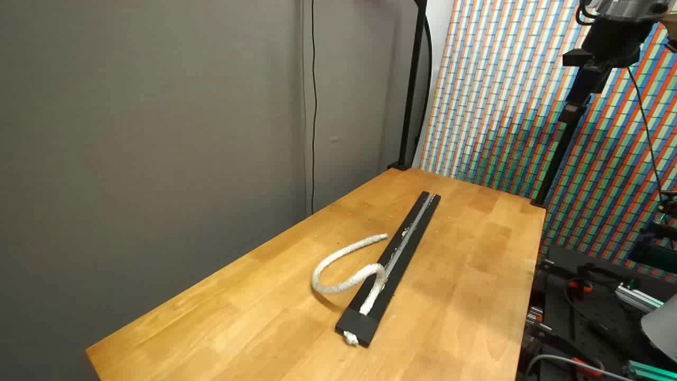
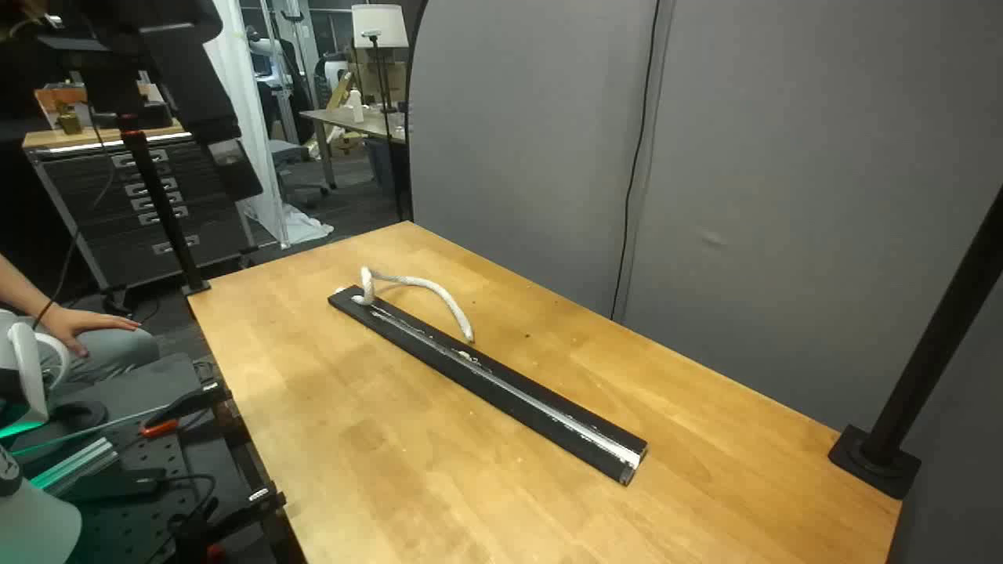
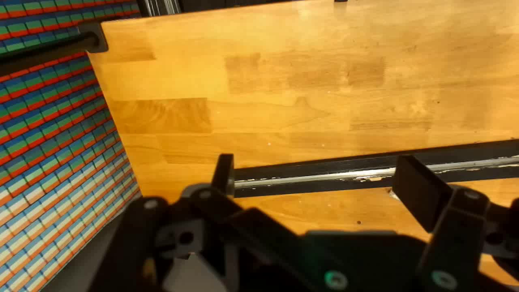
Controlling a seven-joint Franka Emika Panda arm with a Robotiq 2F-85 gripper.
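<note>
A white rope (image 1: 342, 285) has one end fixed in a black grooved bar (image 1: 413, 246); a knot (image 1: 350, 338) shows at that end of the bar. From there the rope rises out of the groove and loops over the table beside the bar, its free end (image 2: 468, 332) lying close to the bar's side. Most of the groove is empty of rope, with a pale lining. High above the table hangs my gripper, open, its black fingers wide apart with nothing between them. Far below them, the bar (image 3: 311, 177) crosses the wrist view.
Black posts (image 2: 884, 451) stand at the corners of the wooden table (image 1: 482, 279). A grey wall panel (image 2: 799, 188) runs along one long side. A person's hand (image 2: 89, 324) rests off the table's other side. Bare wood surrounds the bar.
</note>
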